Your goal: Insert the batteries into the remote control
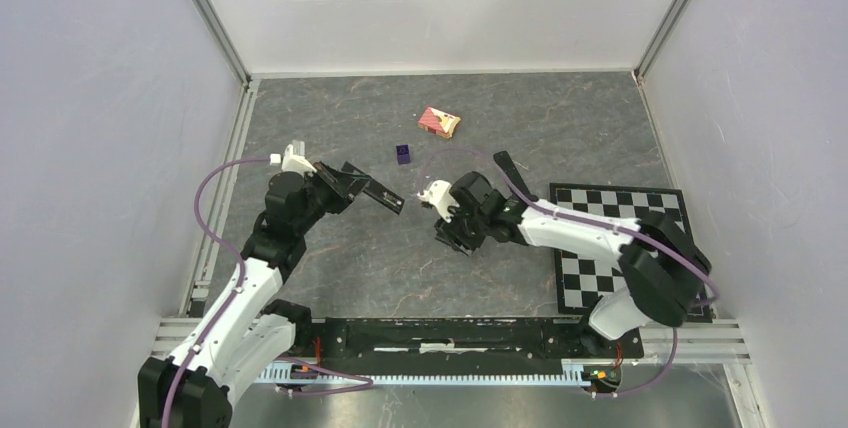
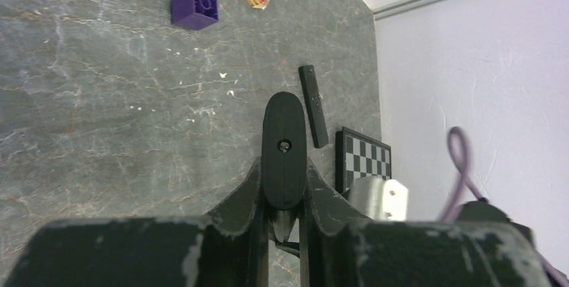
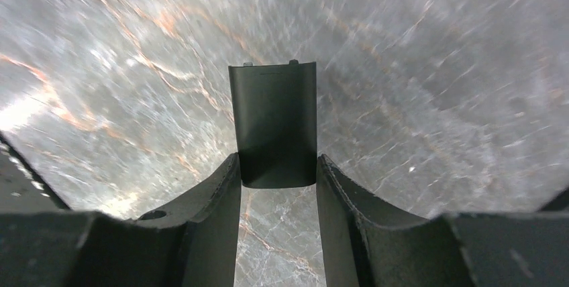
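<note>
My left gripper (image 1: 340,183) is shut on the dark remote control (image 2: 283,146), which extends from its fingers over the floor toward the centre. My right gripper is low over the grey floor, its fingertips on either side of a black battery cover (image 3: 273,119), touching its edges; it holds the cover. No batteries can be made out clearly in these views.
A purple block (image 1: 403,154) and a red snack box (image 1: 438,122) lie toward the back. A second black remote-shaped object (image 2: 313,106) lies beside the checkerboard (image 1: 578,278) on the right. The middle floor is mostly clear.
</note>
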